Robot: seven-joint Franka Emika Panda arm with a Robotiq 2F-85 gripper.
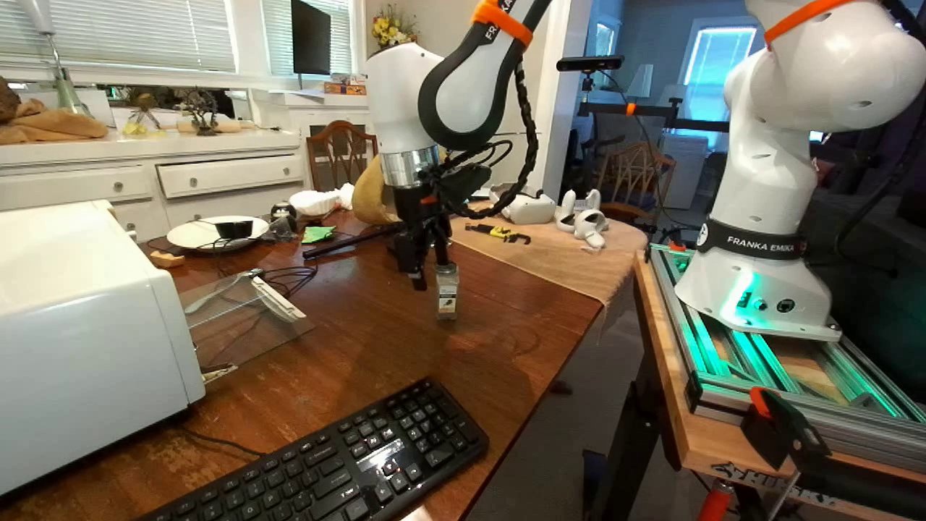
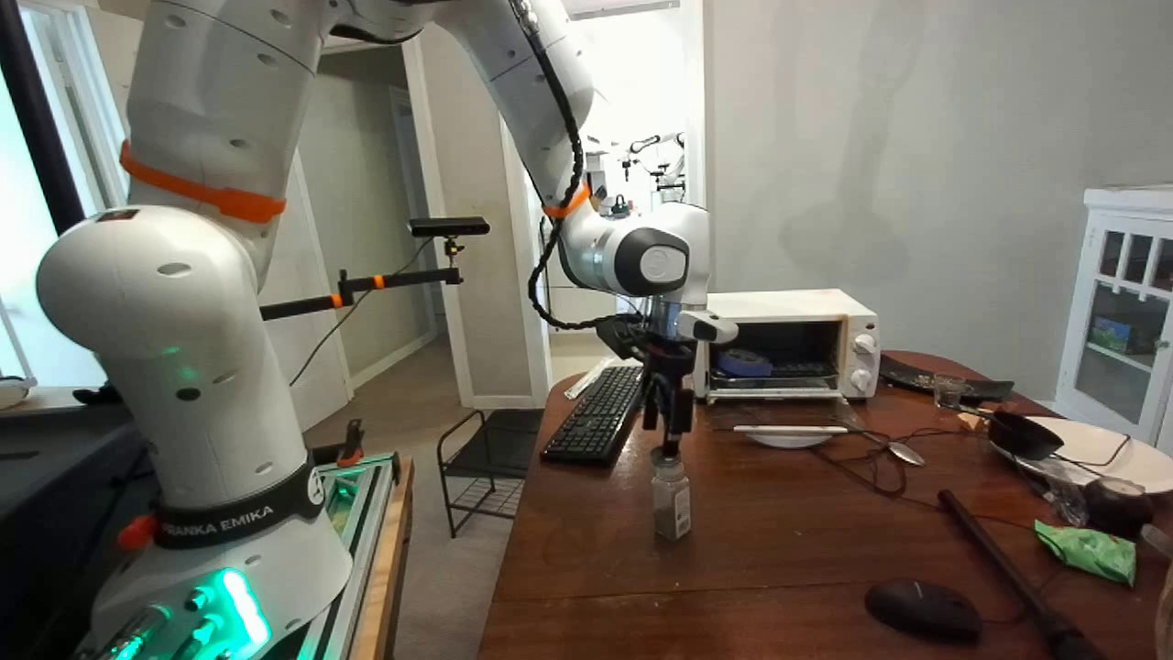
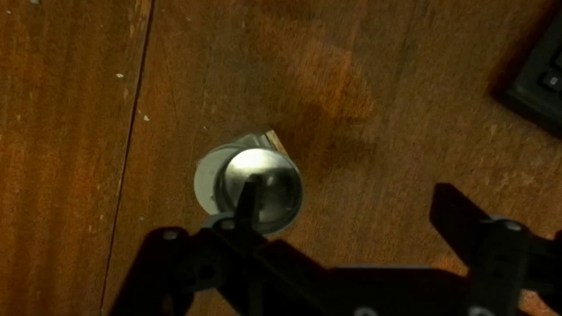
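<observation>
A small clear bottle with a metal cap [image 3: 282, 181] and a pale label stands on the wooden table. The bottle [image 1: 447, 298] is close to the table's edge in exterior view 1, and the same bottle [image 2: 672, 508] shows below the arm in exterior view 2. My gripper is open and points down. One of its fingers [image 3: 248, 202] overlaps the cap in the wrist view; whether it touches cannot be told. The other finger [image 3: 457, 221] is off to the right over bare wood. Nothing is between the fingers.
A black keyboard [image 1: 347, 464] and a white toaster oven [image 2: 786, 330] stand on the table. A black mouse [image 2: 921, 609], a green packet [image 2: 1086, 550], a white plate [image 2: 1133, 462] and cables lie elsewhere. Bare wood surrounds the bottle.
</observation>
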